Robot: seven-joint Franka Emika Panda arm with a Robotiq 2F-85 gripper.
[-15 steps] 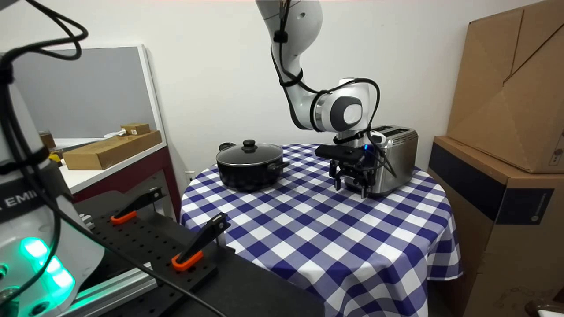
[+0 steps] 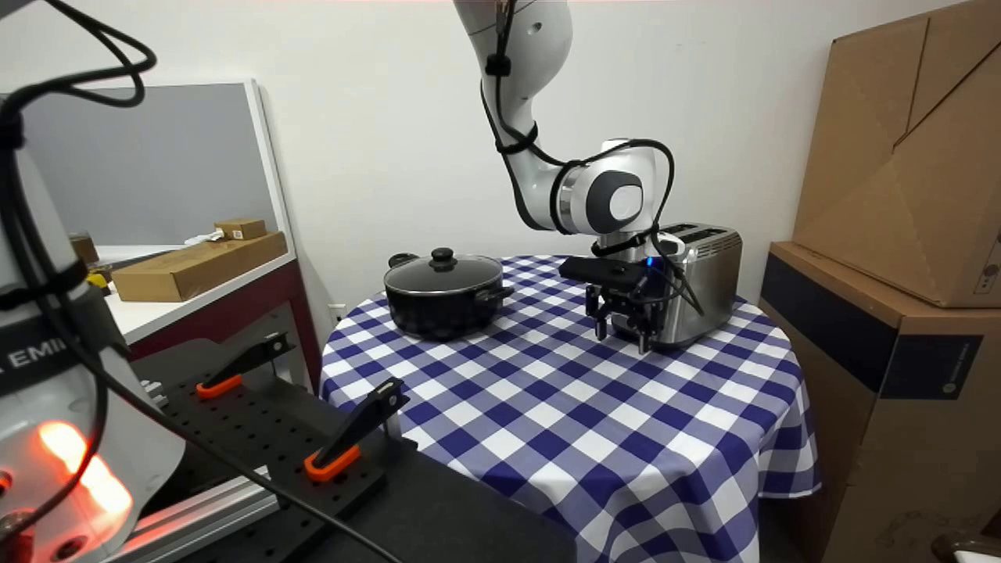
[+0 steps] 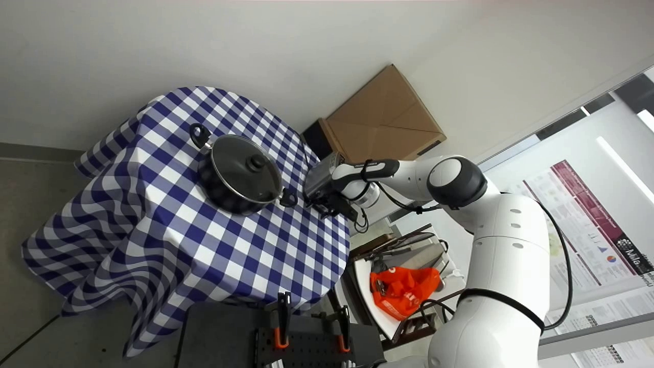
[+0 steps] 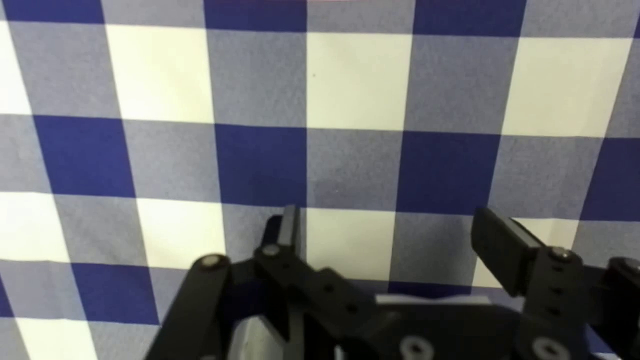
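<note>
My gripper (image 2: 622, 342) points down over the checkered tablecloth (image 2: 563, 403), in front of the silver toaster (image 2: 715, 286) and partly covering it in exterior view 1. The wrist view shows the fingers (image 4: 507, 249) well apart, only cloth visible beyond them, so the gripper is open and empty. To the left on the table stands a black pot (image 2: 436, 313) with its glass lid on. In exterior view 2 the arm hides part of the toaster (image 3: 319, 176).
Cardboard boxes (image 2: 901, 159) are stacked at the table's right side. A dark perforated board with black-and-orange clamps (image 2: 356, 427) borders the front left. The tablecloth's middle and front are clear.
The light on the robot base has turned from green to red. My gripper's fingers look slightly closer together; the arm, pot and toaster are where they were.
</note>
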